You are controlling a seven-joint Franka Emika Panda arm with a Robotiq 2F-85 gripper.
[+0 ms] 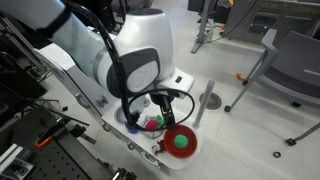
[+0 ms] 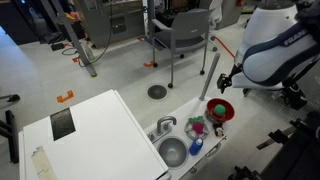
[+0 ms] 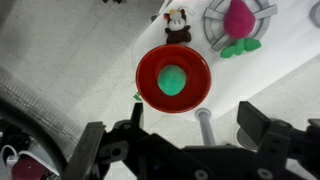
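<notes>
A red bowl (image 3: 155, 94) with a round green object (image 3: 172, 79) in it sits at the white counter's end. In the wrist view it lies ahead of my gripper, whose fingers stand wide apart with nothing between them. My gripper (image 1: 168, 108) hangs above the counter beside the bowl (image 1: 190, 150) in exterior view 1. In the wrist view, a pink object (image 3: 239, 20) and green pieces (image 3: 240, 47) rest on a grey dish or rack (image 3: 213, 28). A small brown and white figure (image 3: 177, 27) lies at the bowl's edge.
A sink (image 2: 172, 151) with a faucet (image 2: 163, 127) is set into the counter, with a blue item (image 2: 197, 146) close by. An upright pole (image 1: 206, 103) rises near the bowl. A grey chair (image 2: 188, 34) stands on the floor beyond.
</notes>
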